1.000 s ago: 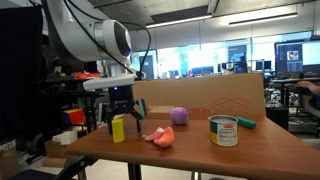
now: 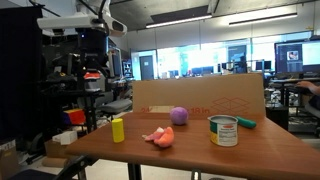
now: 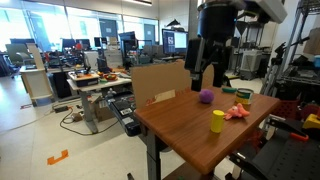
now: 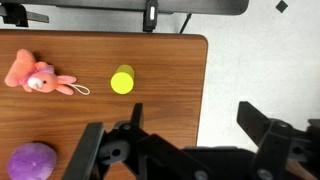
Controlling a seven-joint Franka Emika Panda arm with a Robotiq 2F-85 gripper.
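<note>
My gripper hangs high over the table, its two black fingers spread wide with bare wood between them. A yellow cylinder (image 2: 118,130) stands upright near the table's left front edge; from above, its round top (image 4: 122,82) shows apart from the fingers. Close to it lies a pink and orange soft toy (image 2: 161,136). Farther back sits a purple ball (image 2: 179,114), also visible at the lower left of the wrist view. A tin can (image 2: 223,131) with a green and white label stands toward the right.
A green object (image 2: 246,123) lies behind the can. Upright cardboard (image 2: 200,96) closes off the back of the table. In exterior view 2 the wooden surface (image 3: 172,118) left of the objects is clear.
The arm has risen and drawn back from low beside the yellow cylinder to well above the table. The cylinder and other objects look unmoved.
</note>
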